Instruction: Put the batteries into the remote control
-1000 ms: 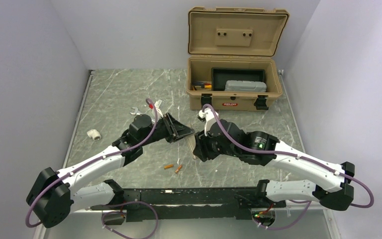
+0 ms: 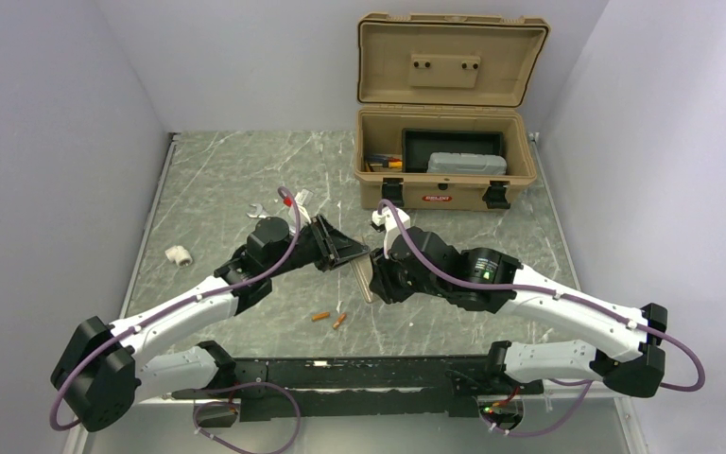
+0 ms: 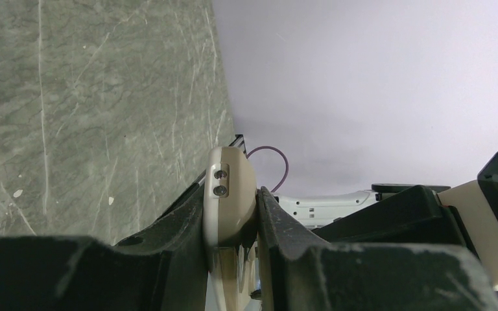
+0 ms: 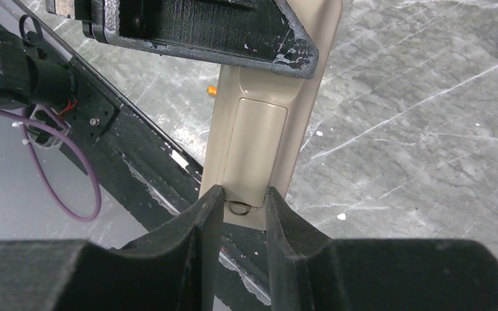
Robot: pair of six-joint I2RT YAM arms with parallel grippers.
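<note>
The beige remote control (image 4: 256,146) is held upright-slanted in my left gripper, which is shut on it above the table. In the right wrist view its back shows, with the battery cover (image 4: 255,146) in place. My right gripper has its two fingertips against the cover's lower end, near the latch, slightly parted. Two orange batteries (image 2: 320,316) lie on the table below the grippers.
An open tan case (image 2: 444,199) with tools and boxes stands at the back right. A white fitting (image 2: 178,255) and a wrench (image 2: 256,211) lie at the left. The grey table (image 2: 492,303) is clear at the front right.
My right gripper has shifted very slightly to the right in the top view. My left gripper and the remote look unchanged.
</note>
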